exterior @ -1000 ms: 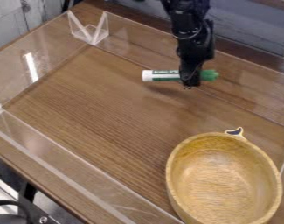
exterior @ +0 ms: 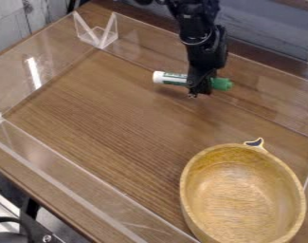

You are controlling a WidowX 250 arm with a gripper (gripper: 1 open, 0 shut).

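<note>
My black gripper (exterior: 203, 84) reaches down from the top centre, shut on a green-and-white tube (exterior: 172, 78) that lies slightly tilted, its white end to the left and its green end to the right. The fingertips are small and dark; whether the tube rests on the table or is just above it is hard to tell.
A large tan bowl (exterior: 243, 196) fills the lower right, with a small dark, pale-edged tab at its back rim. A clear angular holder (exterior: 97, 33) stands at the upper left. The wooden table (exterior: 93, 123) is clear at centre and left.
The gripper and tube have shifted slightly to the left, and the tube is tilted a little more, its right end lower.
</note>
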